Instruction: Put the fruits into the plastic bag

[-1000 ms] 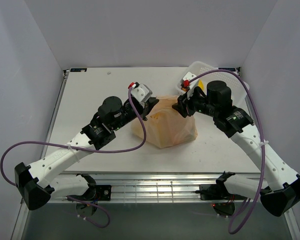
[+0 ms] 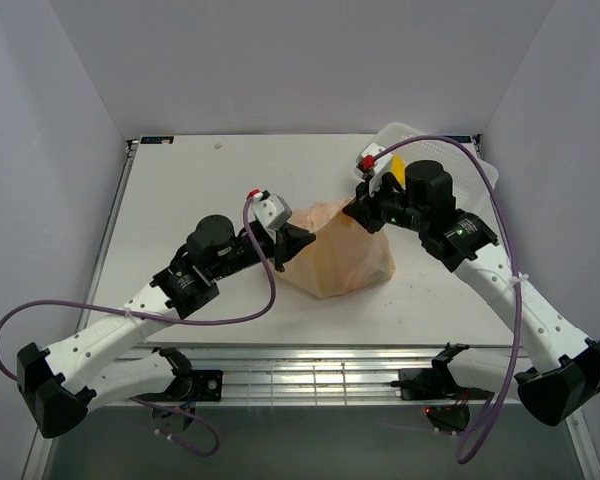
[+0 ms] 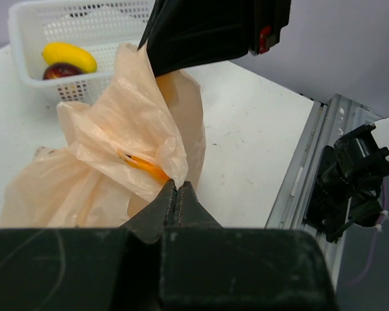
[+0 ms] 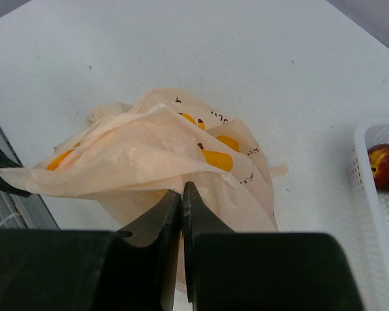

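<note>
The peach plastic bag (image 2: pixel 335 265) sits crumpled mid-table, orange shapes showing in its folds (image 4: pixel 217 159). My left gripper (image 2: pixel 302 240) is shut on a pinched edge of the bag at its left side. My right gripper (image 2: pixel 355 215) is shut on the bag's upper right edge. A yellow fruit and a dark red fruit lie in the white basket; the red one (image 4: pixel 382 168) also shows in the right wrist view.
The basket (image 2: pixel 478 175) stands at the back right, behind my right arm. The white table (image 2: pixel 180 220) is clear on the left and along the front.
My left gripper has moved down and slightly left, stretching the bag's edge. My right gripper has shifted slightly left.
</note>
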